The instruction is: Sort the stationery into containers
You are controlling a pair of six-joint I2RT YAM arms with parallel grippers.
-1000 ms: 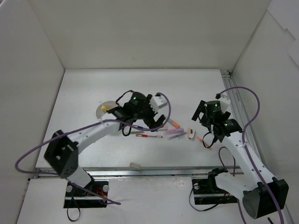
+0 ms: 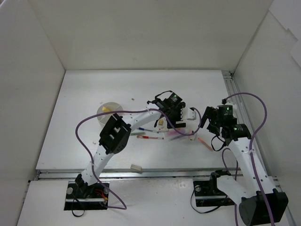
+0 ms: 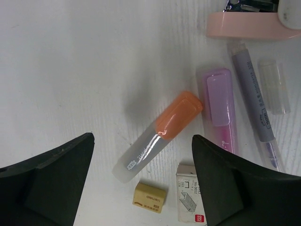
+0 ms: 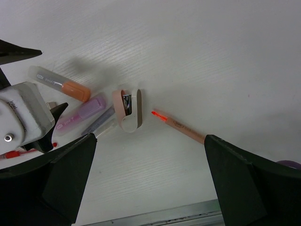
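My left gripper hovers over a cluster of stationery, fingers apart with nothing between them. Below it in the left wrist view lie an orange-capped highlighter, a purple one, a grey pen, a clear cap, a pink stapler, a small tan eraser and a white box. My right gripper is open at the right, above an orange pen. A round container holding something yellow stands at the left, partly hidden.
Red and blue pens lie left of the cluster. A pale block sits at the front edge. The back and far left of the table are clear; walls surround it.
My left arm has swung right and slightly toward the back, bringing its gripper over the orange highlighter's area. The right arm has shifted slightly since about a second ago.
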